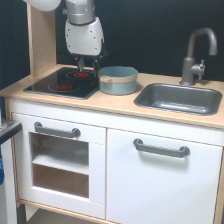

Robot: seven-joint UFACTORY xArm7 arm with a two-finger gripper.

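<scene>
A grey-green pot (118, 81) stands on the wooden countertop, just right of the black stovetop (63, 82) with its red burner rings. My gripper (89, 68) points down from the white hand above the stovetop's back right part, close to the pot's left side. Its two dark fingers look spread apart, and nothing shows between them. Whether the right finger touches the pot's rim I cannot tell at this size.
A grey sink (180, 98) with a tall faucet (191, 62) lies right of the pot. Below, an open-looking oven compartment (60, 165) and a white cabinet door (163, 183) carry grey handles. A wooden post (42, 40) rises at the back left.
</scene>
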